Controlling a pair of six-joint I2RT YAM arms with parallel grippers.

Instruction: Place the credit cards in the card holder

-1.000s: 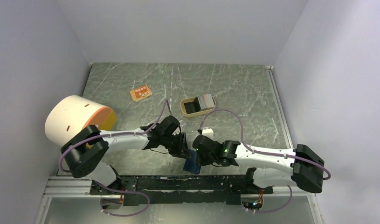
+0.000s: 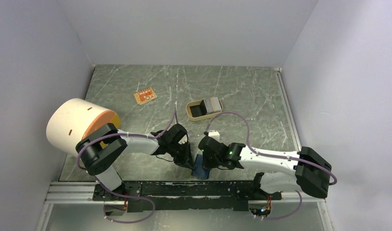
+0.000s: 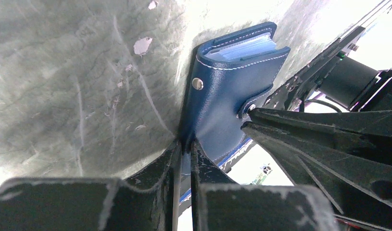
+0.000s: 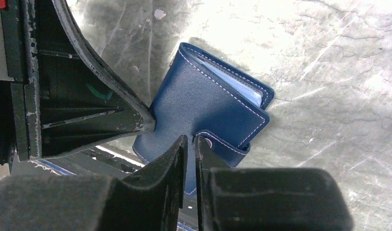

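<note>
A navy card holder [image 2: 200, 172] with clear sleeves and a snap strap lies at the table's front edge, between both grippers. In the left wrist view, my left gripper is shut on the holder's long edge. In the right wrist view, my right gripper has its fingertips at the strap [image 4: 225, 149], only slightly apart; whether they grip it cannot be seen clearly. An orange card [image 2: 145, 95] lies at the back left, and a tan tray [image 2: 190, 115] holds upright cards [image 2: 213, 105] in the middle.
A large white roll [image 2: 73, 122] lies at the left, near the left arm. The back and right of the table [image 2: 254, 91] are otherwise clear. Walls bound the left, back and right.
Over the last second my left gripper moved slightly right onto the holder. The right arm shifted very slightly. The tray and orange card are unchanged.
</note>
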